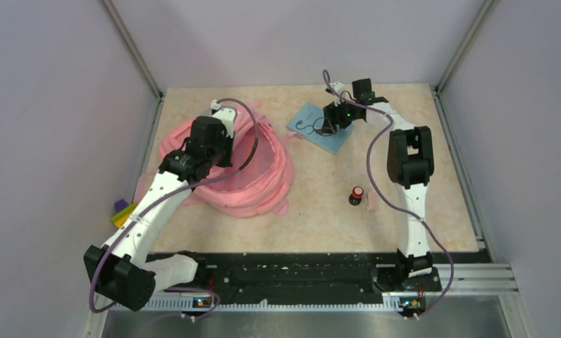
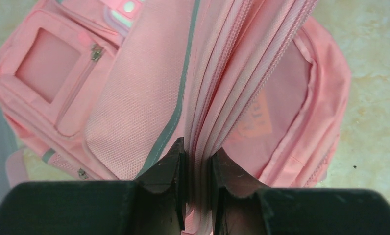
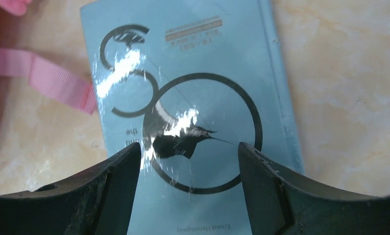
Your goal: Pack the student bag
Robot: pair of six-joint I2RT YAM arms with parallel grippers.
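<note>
The pink bag lies on the left half of the table, its wide mouth facing up. At the left part of the mouth, my left gripper has bunched bag fabric between its fingers; in the left wrist view the pink fabric with its zipper edges runs up from the pinch. The light-blue book lies flat at the back of the table. Above it stands my right gripper, open; in the right wrist view its fingertips are apart over the cover, with nothing visibly held between them.
A dark bottle with a red cap stands at centre right, a small pale pink item beside it. Purple and yellow objects lie at the left edge. The table's front middle is clear.
</note>
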